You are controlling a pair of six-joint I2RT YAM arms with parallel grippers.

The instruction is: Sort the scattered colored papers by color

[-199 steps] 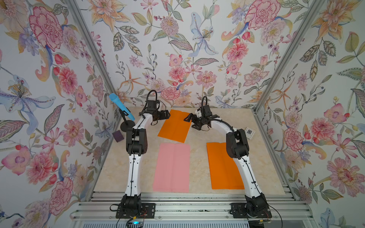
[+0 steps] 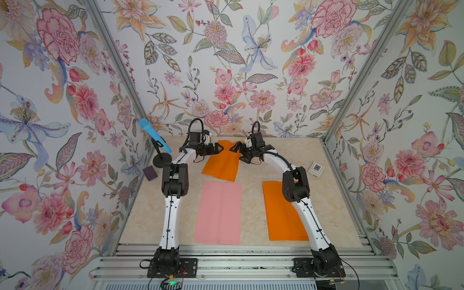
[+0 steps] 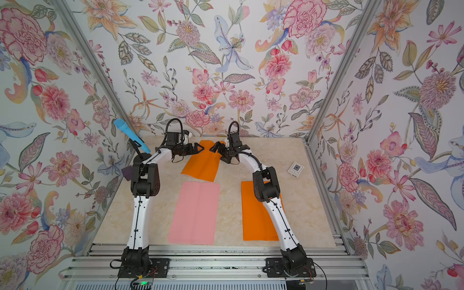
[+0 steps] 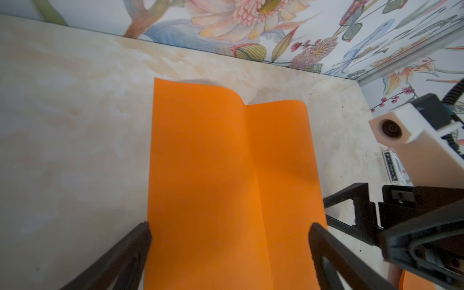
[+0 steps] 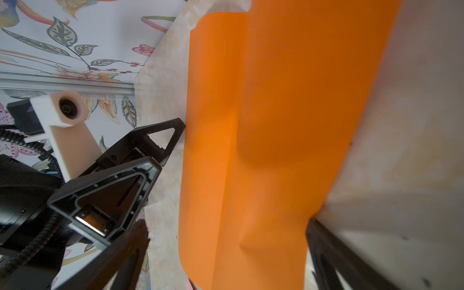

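An orange paper (image 2: 221,165) lies slanted at the back of the table, creased along its length and slightly bulged. At its left edge my left gripper (image 2: 216,148) stands open; in the left wrist view its blurred fingers (image 4: 126,256) spread wide over the sheet. My right gripper (image 2: 239,150) is open at the right edge, one finger (image 5: 326,246) touching or very near that edge in the right wrist view. In front lie a pink paper (image 2: 218,212) on the left and orange paper (image 2: 280,212) on the right, the latter partly under my right arm.
A blue microphone-like object (image 2: 153,134) on a dark round base and a small dark box (image 2: 150,173) stand at the left. A white card with a code (image 2: 316,169) lies at the right. Bare table shows between the front papers.
My left gripper has moved right onto the slanted orange paper. My right gripper has shifted slightly left, and the paper's top now looks narrower and more bent.
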